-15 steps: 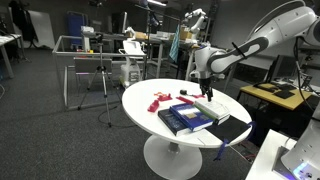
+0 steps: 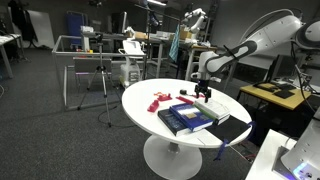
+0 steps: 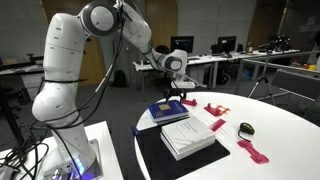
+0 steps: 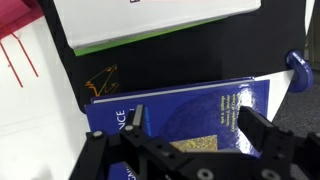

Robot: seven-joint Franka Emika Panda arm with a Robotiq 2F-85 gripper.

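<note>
My gripper stands open above a dark blue book (image 4: 175, 108) in the wrist view, with nothing between its fingers. The book's cover carries white print and a golden picture, partly hidden behind the gripper. A thick white book (image 4: 145, 18) with a green edge lies across the top of that view. From exterior view 2, the gripper (image 3: 180, 92) hangs over the blue book (image 3: 165, 113), and the white book (image 3: 188, 138) lies nearer the camera. In exterior view 1 the gripper (image 2: 202, 94) is over the table's right half, too small there to judge its contact.
A black mat (image 3: 215, 153) lies under and around the white book. Red pieces (image 3: 254, 152) are scattered over the round white table (image 3: 285, 135), with a dark item (image 3: 246, 130) among them. A blue object (image 4: 300, 70) is at the wrist view's right edge.
In exterior view 1 the arm has changed its pose, and its upper part has shifted somewhat to the left. The books and red pieces have stayed where they were.
</note>
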